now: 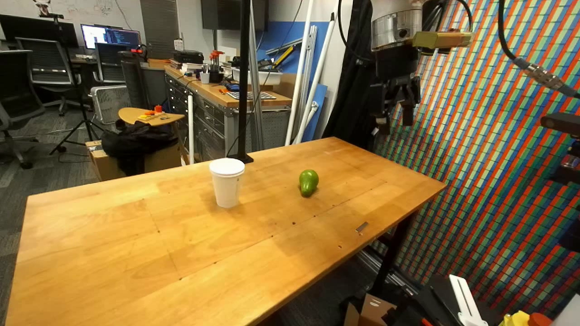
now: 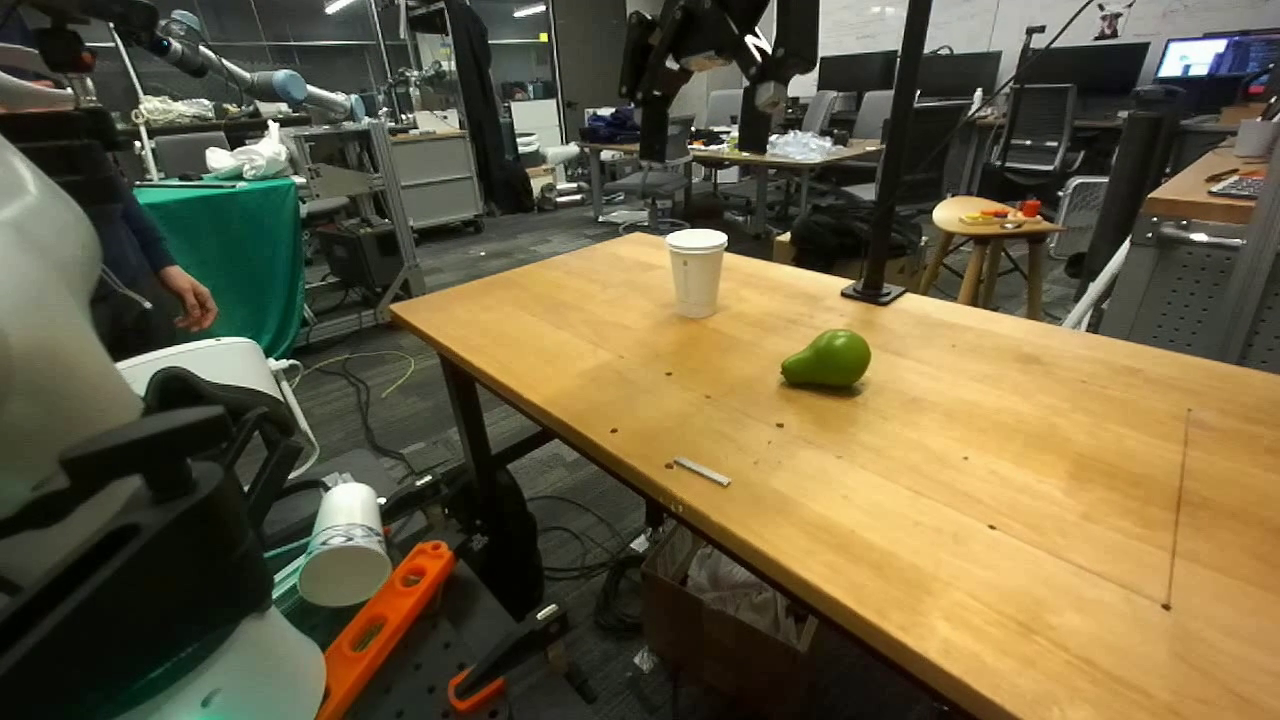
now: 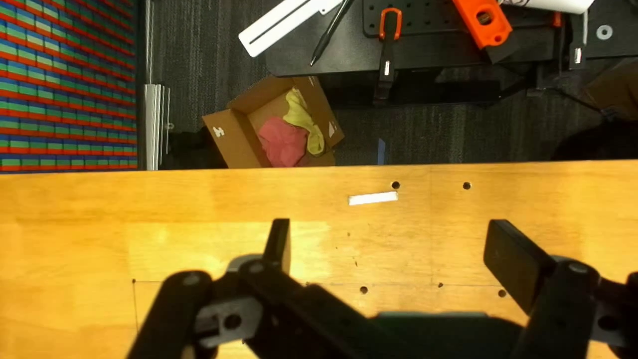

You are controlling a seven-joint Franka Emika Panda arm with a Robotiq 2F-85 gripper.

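A white lidded paper cup [image 1: 226,187] stands upright on the wooden table [image 1: 136,255]. Apart from it lies a green avocado-like or pear-shaped fruit [image 1: 308,182], on its side in the second exterior view, where both the fruit [image 2: 828,360] and the cup [image 2: 697,276] show clearly. High above the tabletop, clear of both objects, hangs my gripper [image 1: 395,124]. Its two black fingers are spread wide in the wrist view, and between the fingertips of the gripper only bare table shows. Neither cup nor fruit appears in the wrist view.
A black upright post [image 2: 885,180] is fixed at the table's far edge. A small flat metal strip [image 3: 373,198] lies close to the near edge. Below that edge sits an open cardboard box [image 3: 245,128] with cloths. Most of the tabletop is bare.
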